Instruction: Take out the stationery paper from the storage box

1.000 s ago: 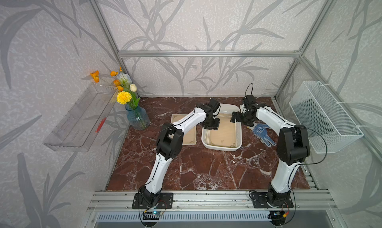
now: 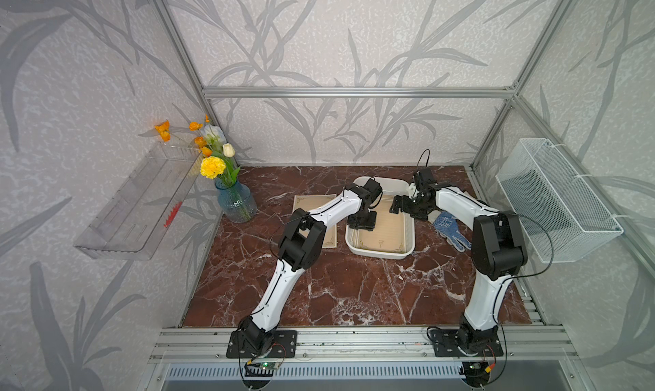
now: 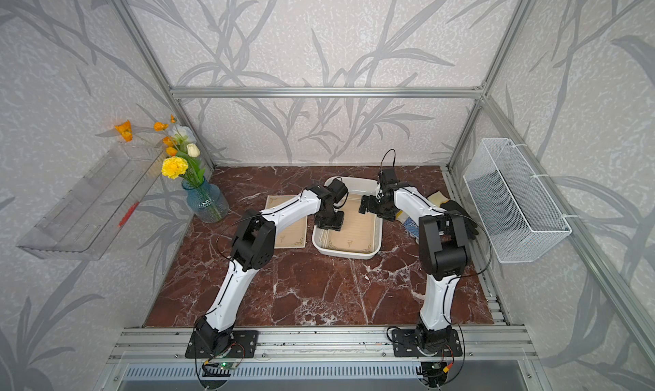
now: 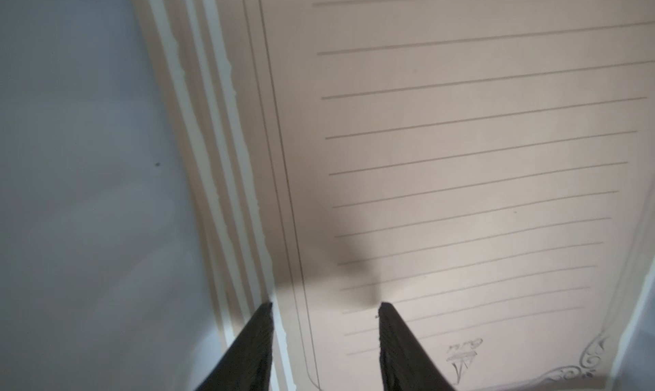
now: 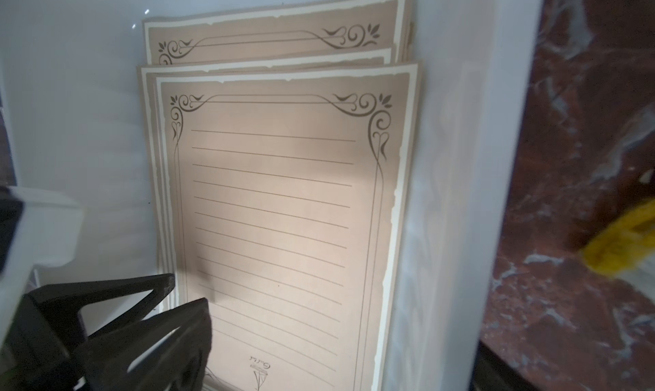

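Note:
A white storage box (image 2: 380, 254) holds several cream sheets of lined stationery paper (image 5: 273, 207) with scrolled corners. Another cream sheet (image 2: 328, 238) lies on the table left of the box. My left gripper is inside the box, low over the left edge of the stack. Its fingers stand part open with no sheet visible between them, and their shadow falls on the top page. My right gripper (image 2: 396, 205) is over the box's right side, open and apart from the paper.
A blue vase of flowers (image 2: 236, 203) stands back left. Right of the box lies a blue glove (image 2: 450, 228). A clear bin (image 2: 129, 217) and a white mesh basket (image 2: 559, 200) hang at the sides. The front of the table is clear.
My left gripper has moved slightly toward the front of the box. The right gripper has shifted a little left. The sheets lie as before.

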